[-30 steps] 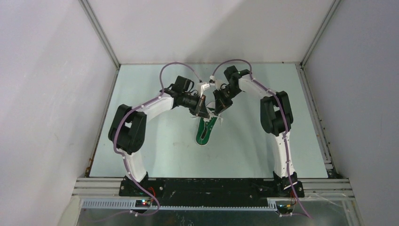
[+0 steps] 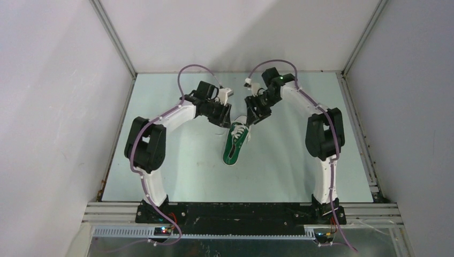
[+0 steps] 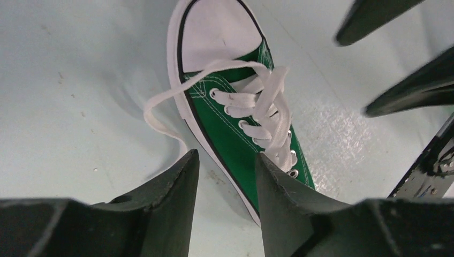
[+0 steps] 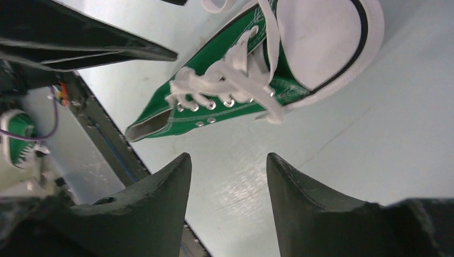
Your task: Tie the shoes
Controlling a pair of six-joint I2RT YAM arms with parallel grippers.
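A green canvas shoe (image 2: pixel 234 144) with a white toe cap lies in the middle of the table, toe toward the back. Its white laces (image 3: pixel 270 118) cross over the eyelets, and one loose strand (image 3: pixel 160 123) loops out onto the table. My left gripper hovers by the shoe's toe end, part open, with no lace visible held between its fingers. My right gripper stands open over the shoe's right side, nothing between its fingers; the shoe and lace show just beyond it.
The pale tabletop (image 2: pixel 198 171) is mostly clear around the shoe. Both arms reach in from the front corners, with the grippers close to each other. White walls stand at the back and sides. Another green shoe (image 4: pixel 19 134) appears at the far left of the right wrist view.
Both grippers have drawn back from the shoe, the right one farther, up and to the right. The shoe stays put.
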